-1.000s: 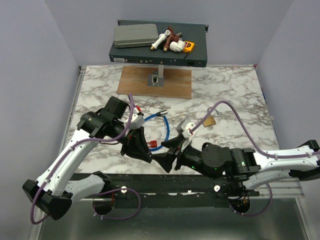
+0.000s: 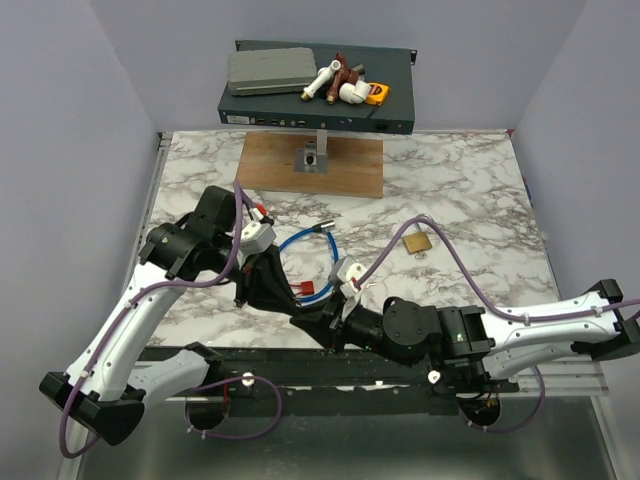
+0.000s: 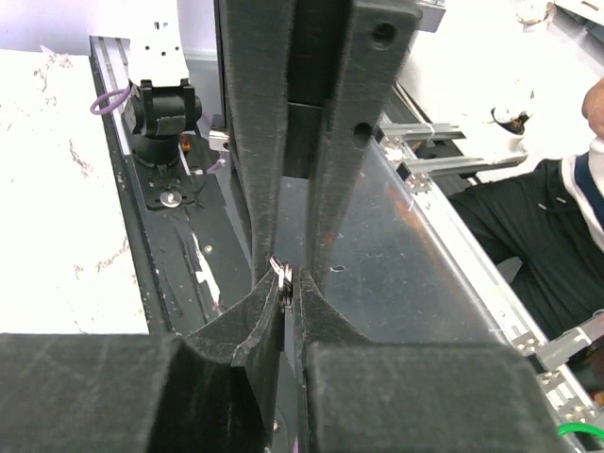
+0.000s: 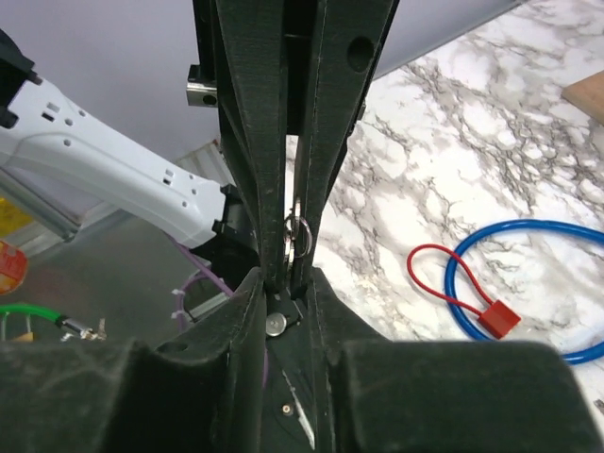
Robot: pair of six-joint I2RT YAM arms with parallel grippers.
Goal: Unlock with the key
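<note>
My left gripper (image 2: 290, 300) and right gripper (image 2: 310, 315) meet over the front edge of the table. In the left wrist view the left fingers are closed on a small metal key (image 3: 283, 281), with the right gripper's fingers standing round it from the other side. The right wrist view shows the key's shaft and ring (image 4: 298, 236) between the two grippers. Whether the right fingers grip it or stand slightly apart is hard to tell. A gold padlock (image 2: 417, 243) lies on the marble table at the right.
A blue hose (image 2: 330, 250) and a red looped tag (image 4: 498, 319) lie behind the grippers. A wooden board (image 2: 262, 165) with a metal fixture and a dark shelf (image 2: 260, 110) with assorted items stand at the back. The right part of the table is mostly clear.
The right gripper has moved left and turned to meet the left gripper at the key. The left arm has shifted a little left.
</note>
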